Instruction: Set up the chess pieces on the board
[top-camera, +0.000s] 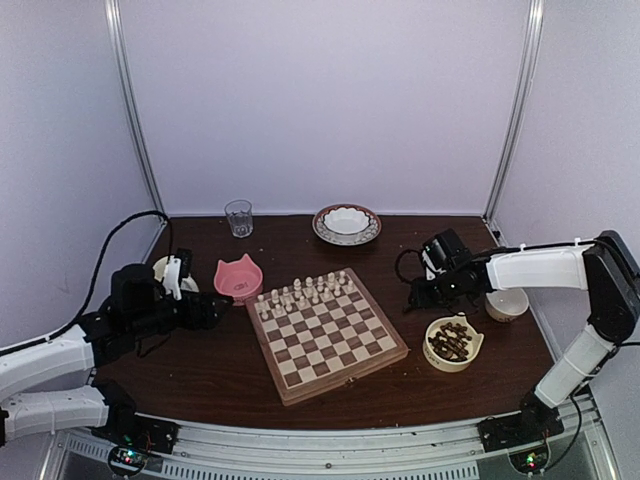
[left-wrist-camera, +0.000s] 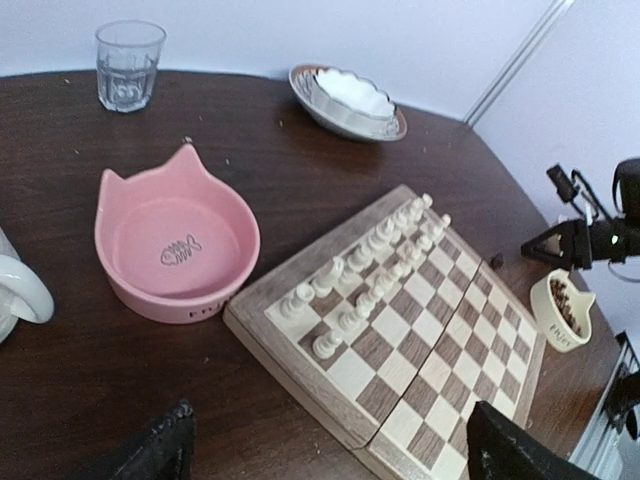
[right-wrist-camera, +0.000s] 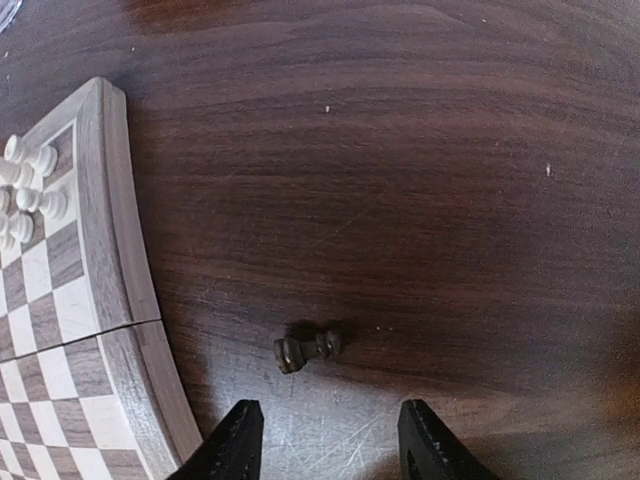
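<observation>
The dark chess piece (right-wrist-camera: 307, 349) lies on its side on the bare table, just off the right edge of the chess board (top-camera: 322, 350). In the right wrist view my right gripper is open and empty, with the piece just ahead of its fingertips. White pieces (left-wrist-camera: 365, 265) stand in two rows along the board's far side, and its other squares are bare. Dark pieces (top-camera: 451, 343) fill a cream bowl (top-camera: 441, 363) right of the board. My left gripper stands wide open and empty over the table, left of the board.
A pink cat-shaped bowl (top-camera: 239, 279) sits close to the board's far left corner. Farther back are a glass (top-camera: 239, 218) and stacked plates (top-camera: 347, 226). A white bowl (top-camera: 507, 305) stands behind the cream one at the right. Table between board and back plates is clear.
</observation>
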